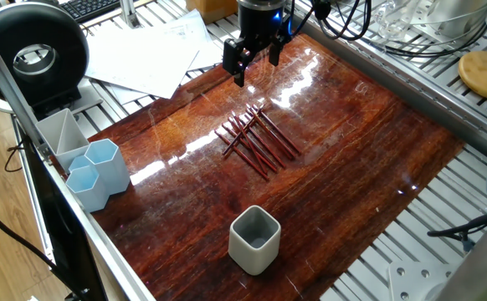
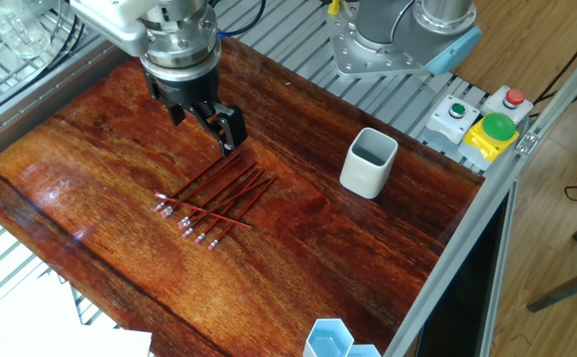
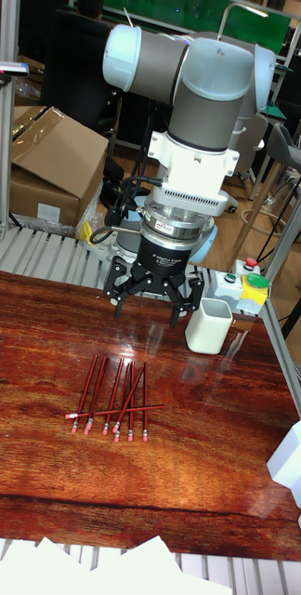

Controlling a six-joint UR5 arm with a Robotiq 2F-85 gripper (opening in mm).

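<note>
Several dark red pencils [image 1: 260,144] lie in a loose, crossing pile on the glossy brown board; their eraser ends show in exterior view 3 [image 3: 117,397]. A white square cup [image 1: 254,241] stands upright on the board, apart from the pile, and it looks empty in exterior view 1. My black gripper [image 1: 258,73] hangs above the board. Its fingers are spread, with nothing between them. In exterior view 3 the gripper [image 3: 147,313] is beyond the pencils and to the left of the cup [image 3: 209,326].
Pale blue hexagonal holders [image 1: 101,171] and a white container [image 1: 63,138] stand along one board edge. Paper sheets [image 1: 147,58] lie off the board. Emergency buttons [image 2: 487,134] sit beyond the cup. Much of the board [image 1: 361,142] is bare.
</note>
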